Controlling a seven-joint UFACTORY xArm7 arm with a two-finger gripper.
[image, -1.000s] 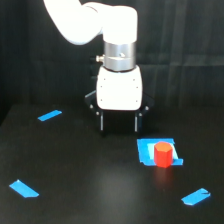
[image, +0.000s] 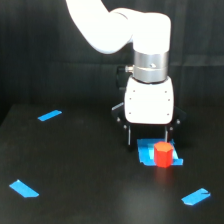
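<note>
A small red object (image: 163, 155) sits toward the front right of the table on a blue patch (image: 146, 146) that has some white on it. My gripper (image: 148, 136) is at the back edge of that patch, behind and slightly left of the red object in the picture. Its dark fingers stand apart on either side of the white hand, hard to make out against the black background. Nothing shows between them. How high the fingertips are above the table cannot be told.
Strips of blue tape lie on the black table: one at the back left (image: 50, 115), one at the front left (image: 24, 189), one at the front right (image: 196, 197). The left and middle of the table are otherwise bare.
My gripper has moved right and toward the camera, from left of the blue patch to its back edge. The red object and the patch have not moved.
</note>
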